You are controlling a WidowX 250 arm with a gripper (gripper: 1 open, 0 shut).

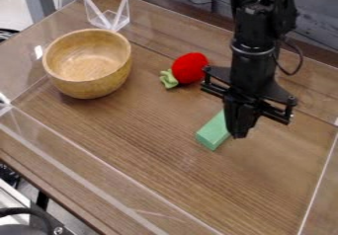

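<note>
My black gripper (pixel 240 115) points down over the right part of the wooden table, shut, with nothing seen between its fingertips. Just below and left of the fingertips lies a green block (pixel 211 132), its upper end partly hidden behind the gripper. A red tomato-like object (pixel 188 65) and a small green item (pixel 169 79) lie behind, to the left of the arm. A tan wooden bowl (pixel 87 65) stands at the upper left.
The front and middle of the table (pixel 158 180) are clear. A wall or ledge runs along the back right. A clear plastic item (pixel 109 14) lies at the back left.
</note>
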